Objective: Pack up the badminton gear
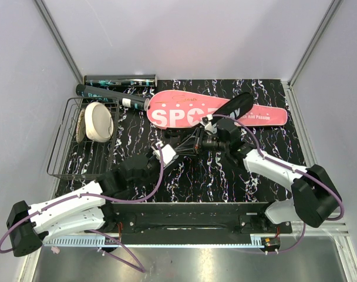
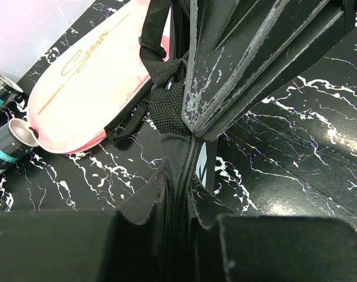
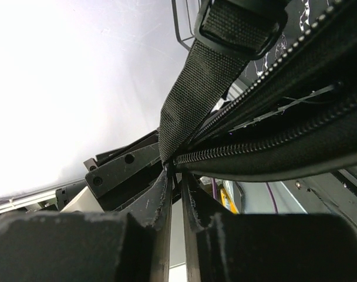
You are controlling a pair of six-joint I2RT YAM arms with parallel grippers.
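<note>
A black zippered bag (image 1: 240,106) slants from the grippers up across the pink SPORT racket cover (image 1: 172,106). In the left wrist view my left gripper is shut on the narrow fabric end of this bag. My right gripper (image 1: 184,148) meets it there, its fingertips (image 2: 199,120) against the webbing strap (image 2: 167,106). Seen from the right wrist, the right gripper has its fingers close together at the zipper's end (image 3: 184,157), where the strap also ends. Whether they pinch anything is hidden.
A wire basket (image 1: 78,175) stands on the left, holding a round white item (image 1: 99,121). Two dark shuttlecock tubes (image 1: 120,80) lie behind it, one with its end by the pink cover. Dark marbled table (image 1: 249,176) is bare at front right.
</note>
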